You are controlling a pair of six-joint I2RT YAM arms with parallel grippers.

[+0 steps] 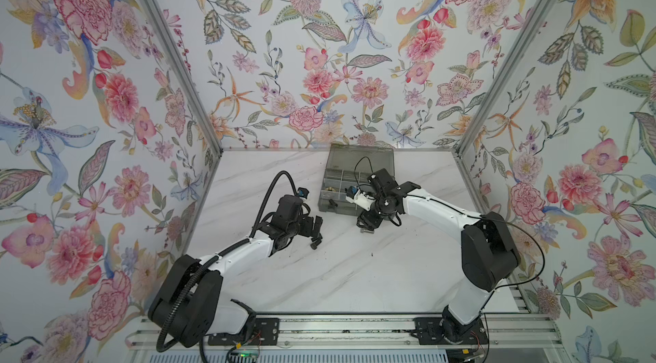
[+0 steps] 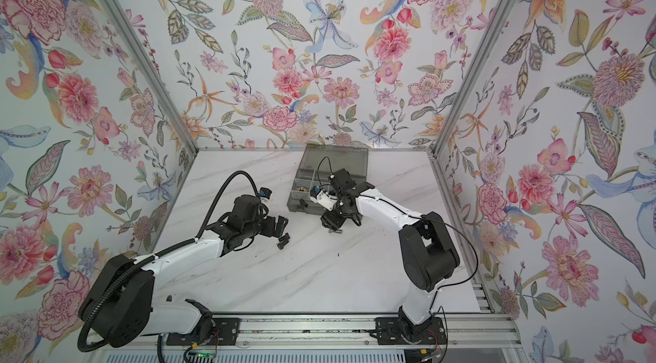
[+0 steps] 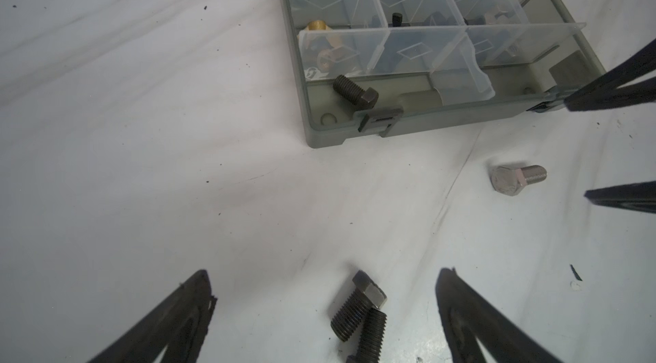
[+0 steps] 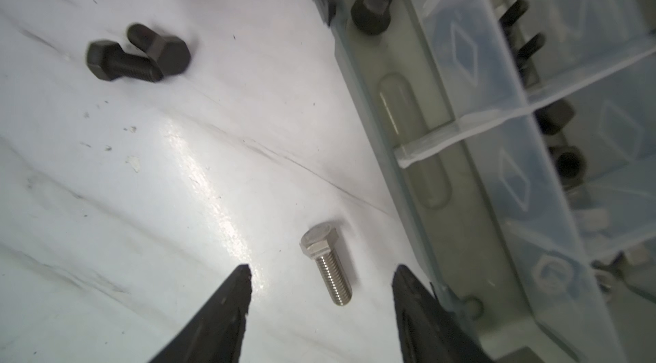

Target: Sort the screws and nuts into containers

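Note:
A grey compartment box (image 1: 358,154) stands open at the back centre, holding bolts, nuts and brass pieces behind clear dividers. Two dark bolts (image 3: 352,311) lie on the table below my open left gripper, between its fingers in the left wrist view but not held. A silver bolt (image 4: 328,267) lies in front of the box, below my open right gripper. A dark bolt (image 3: 352,93) rests in the box's front compartment.
The white marbled table (image 1: 253,185) is clear to the left and in front. Metal rails (image 2: 300,318) run along the front edge, and floral walls surround the back and sides.

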